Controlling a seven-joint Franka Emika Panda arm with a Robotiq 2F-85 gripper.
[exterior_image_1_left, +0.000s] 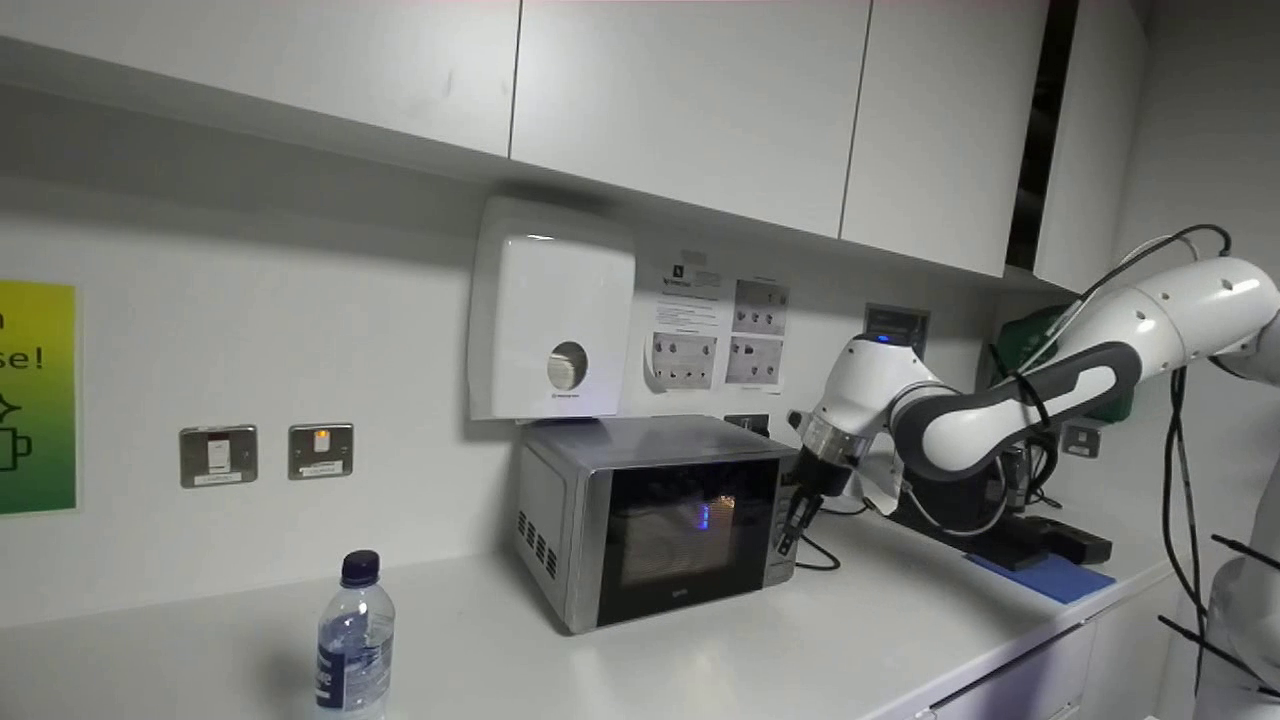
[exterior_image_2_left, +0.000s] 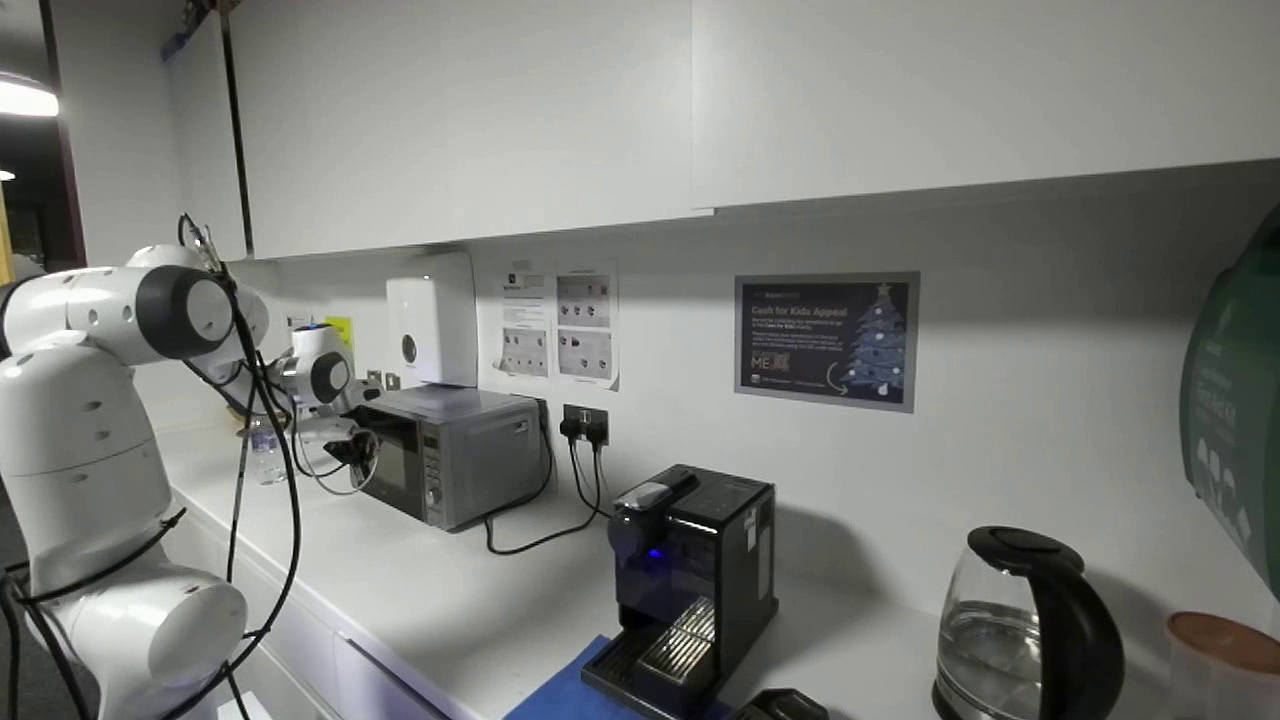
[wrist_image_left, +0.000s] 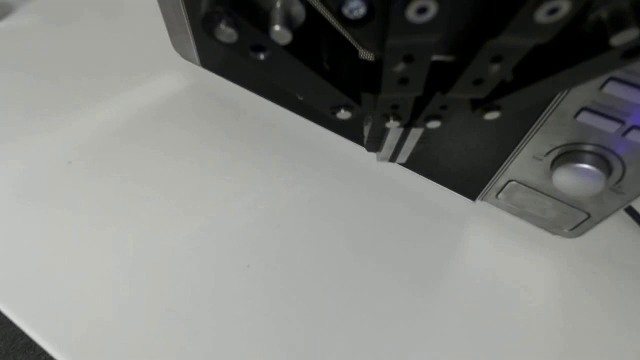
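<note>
The silver microwave (exterior_image_1_left: 674, 436) stands on the counter against the wall, its dark glass door (exterior_image_1_left: 672, 564) closed. In front of its right side, by the control panel, my gripper (exterior_image_1_left: 786, 547) points downward. From the wrist view, the gripper is shut, its two fingertips together and nothing showing between them. They appear over the lower edge of the dark door; whether they touch it cannot be told. To their right are the round knob (wrist_image_left: 580, 173) and a rectangular button (wrist_image_left: 543, 205) below it. In exterior view 2, the arm partly hides the microwave (exterior_image_2_left: 486, 450) front.
A water bottle (exterior_image_1_left: 355, 642) stands at the counter's left. The coffee machine (exterior_image_2_left: 696, 576), on a blue mat (exterior_image_2_left: 564, 680), and a glass kettle (exterior_image_2_left: 1002, 636) are to the right. Cables run behind the microwave. The counter (wrist_image_left: 258, 240) before the microwave is bare.
</note>
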